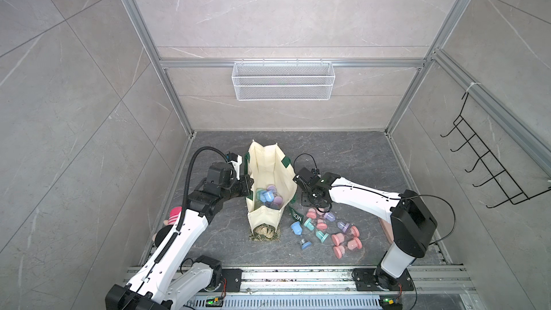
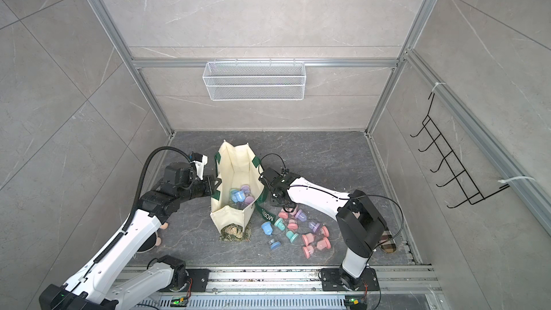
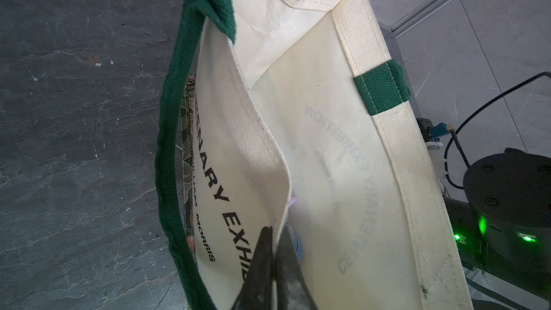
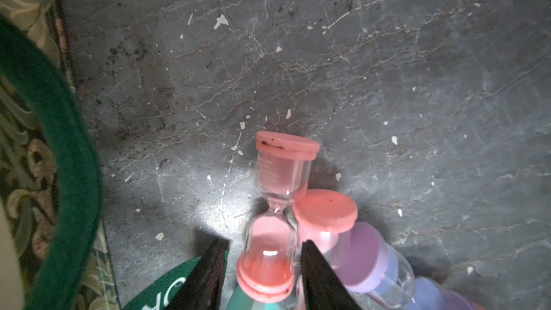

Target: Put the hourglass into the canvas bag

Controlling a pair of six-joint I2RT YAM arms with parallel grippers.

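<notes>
The cream canvas bag [image 1: 265,163] stands with its mouth open, several blue and purple hourglasses [image 1: 268,196] inside. My left gripper is shut on the bag's near edge, pinching the cloth. In the right wrist view, a pink hourglass [image 4: 277,175] lies on the dark floor. My right gripper is part open, one finger on either side of the hourglass's lower end, and no grip shows. In the top left view the right gripper's fingertips are hidden beneath its arm.
Several loose hourglasses [image 1: 337,239] in pink, teal, purple and blue lie right of the bag. The bag's green strap [image 1: 295,213] trails beside them, near my right gripper. A wire basket [image 1: 283,81] hangs on the back wall. Floor behind the right arm is clear.
</notes>
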